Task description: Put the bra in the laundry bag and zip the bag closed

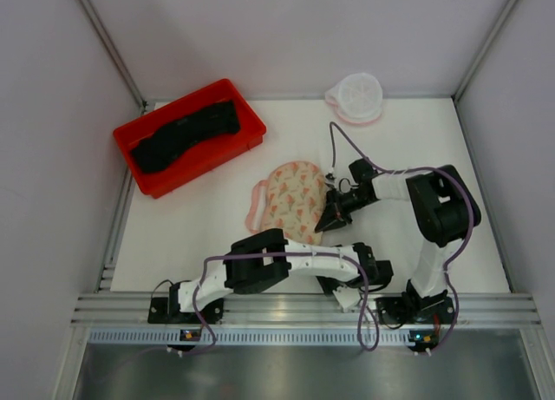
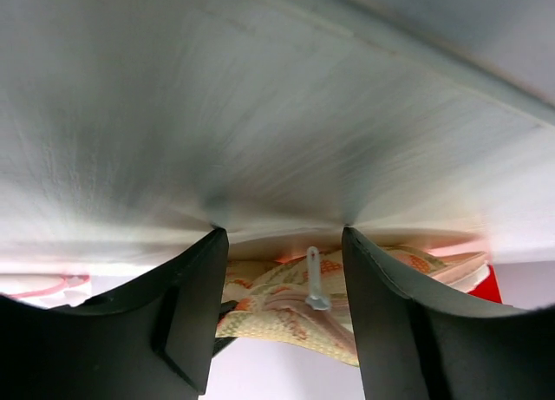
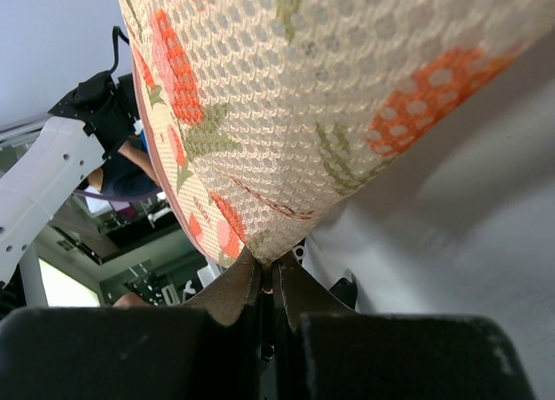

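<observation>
The cream mesh laundry bag [image 1: 295, 196] with orange print lies in the middle of the table, its near part hidden under my left arm. My right gripper is shut on a corner of that fabric. In the left wrist view my left gripper stands open, its fingers either side of a pale zipper pull [image 2: 315, 287] on the bag [image 2: 295, 326], not closed on it. No bra can be made out; the bag's inside is hidden.
A red bin [image 1: 253, 122] holding black cloth stands at the back left. A white mesh item with pink edging [image 1: 357, 96] lies at the back edge. Clear table [image 1: 191, 222] shows to the left of the bag.
</observation>
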